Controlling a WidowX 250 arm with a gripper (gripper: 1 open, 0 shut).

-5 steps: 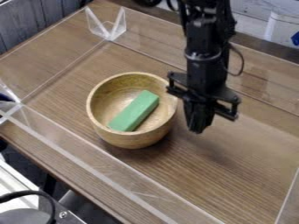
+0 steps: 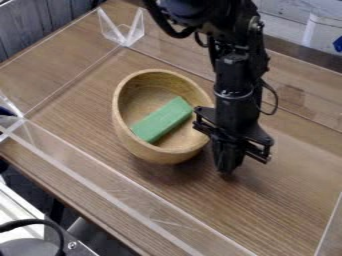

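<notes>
A round tan bowl point(image 2: 134, 100) stands on the wooden table, left of the middle, with a green rectangular block point(image 2: 162, 120) lying inside it. My black gripper point(image 2: 227, 165) hangs low over the table just right of the bowl, pointing down and close to its rim. Its fingers look closed, with nothing visible between them; whether it touches the bowl or the table is unclear.
Clear plastic edging runs along the table's left and front edges and at the far back left. Bare wood lies to the right of the gripper and in the lower middle. A cable and metal hardware sit at the bottom left, off the table.
My gripper has come down and toward the front, from above the bowl's right side to low beside it. The bowl and block look slightly shifted.
</notes>
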